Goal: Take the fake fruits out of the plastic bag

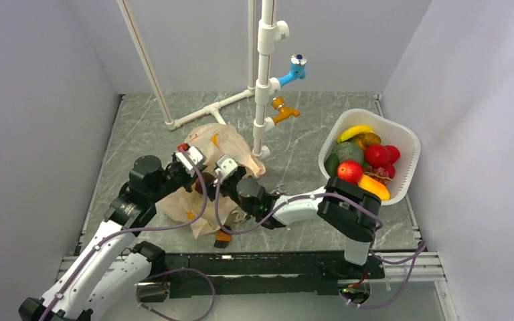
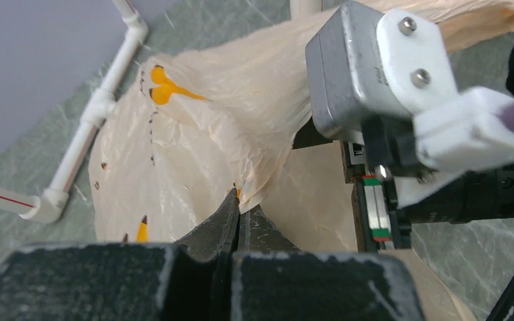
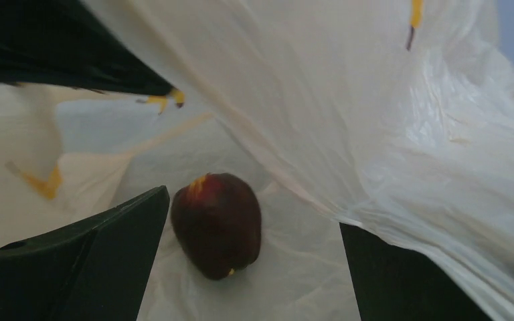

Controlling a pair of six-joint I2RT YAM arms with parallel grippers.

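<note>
A beige plastic bag (image 1: 237,147) with yellow marks lies on the left half of the counter, under both grippers. My left gripper is shut at a gathered fold of the bag (image 2: 207,134), whose thin film meets its fingertips. My right gripper stands open inside the bag, film draping over its right finger. A dark red fruit (image 3: 215,224) lies on the film between its fingers, nearer the left one. The top view shows that fruit only partly, between the wrists.
A white basket (image 1: 408,160) full of fake fruits stands at the right. A white pipe frame (image 1: 211,108) with blue (image 1: 293,73) and orange (image 1: 284,112) taps rises behind the bag. An orange-and-black object (image 1: 222,237) lies at the front edge.
</note>
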